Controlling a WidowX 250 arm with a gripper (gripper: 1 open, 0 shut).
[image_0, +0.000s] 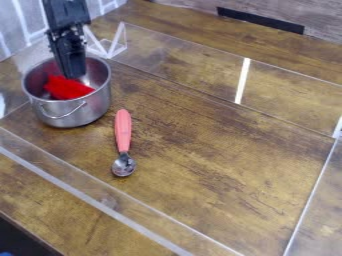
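Observation:
A steel pot (74, 108) with a handle on its side stands at the left of the wooden table, a red object (70, 87) lying inside it. My dark gripper (59, 70) is over the back of the pot, its tips near the rim; whether it is open or shut is too blurred to tell. A scoop with a pink handle (123, 131) and a metal head lies on the table to the right of the pot.
The wooden table (234, 140) is clear across the middle and right. Pale tape lines cross it. A white wire-like shape stands behind the pot, and a dark vent is at the top right.

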